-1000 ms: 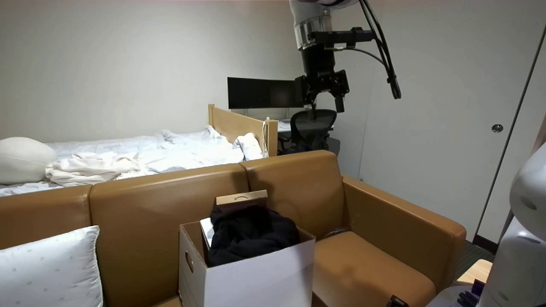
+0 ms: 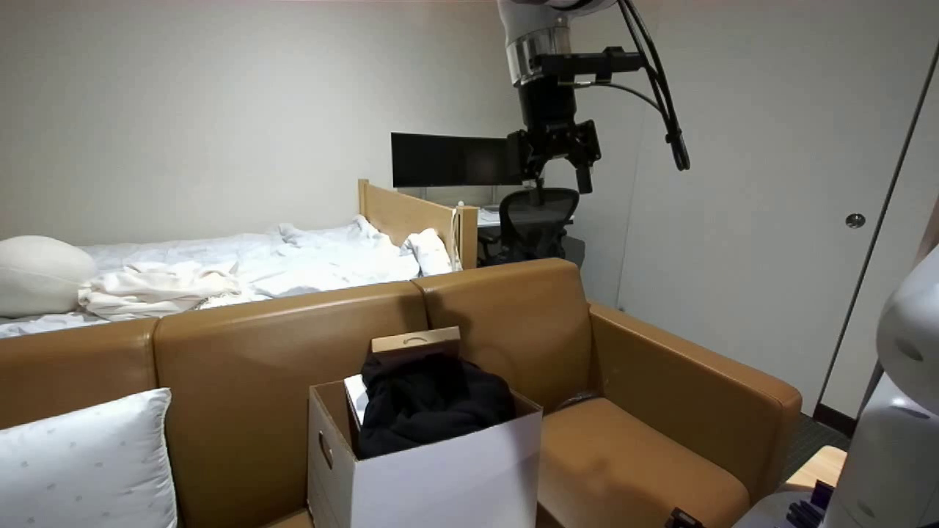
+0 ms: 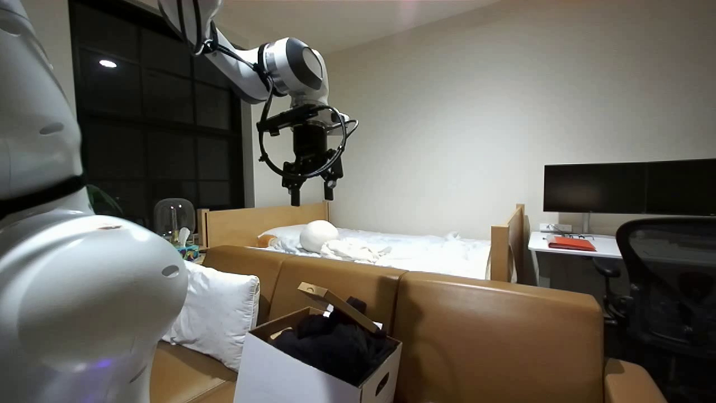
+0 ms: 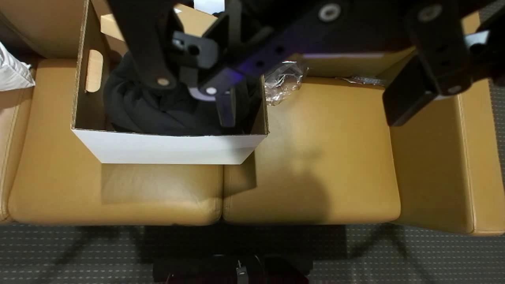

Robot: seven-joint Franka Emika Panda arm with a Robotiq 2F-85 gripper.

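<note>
My gripper [image 2: 561,195] hangs high above the sofa, pointing down. It is open, and only empty air shows between its fingers in both exterior views. Below it on the sofa seat stands a white cardboard box [image 2: 444,479] with a hand hole in its side. Bunched black cloth [image 2: 436,400] fills much of the box, and a brown cardboard piece [image 2: 416,339] sticks up at its back. From the wrist view, the cloth [image 4: 156,111] is partly hidden behind one blurred finger [image 4: 226,108]; the other finger [image 4: 409,92] is over the sofa's armrest side.
The brown sofa [image 4: 317,156] has free seat room beside the box, with crumpled clear plastic [image 4: 285,80] near its backrest. A white pillow [image 3: 218,312] leans on the box's other side. Behind the sofa are a bed [image 3: 429,252] and an office chair [image 3: 671,282].
</note>
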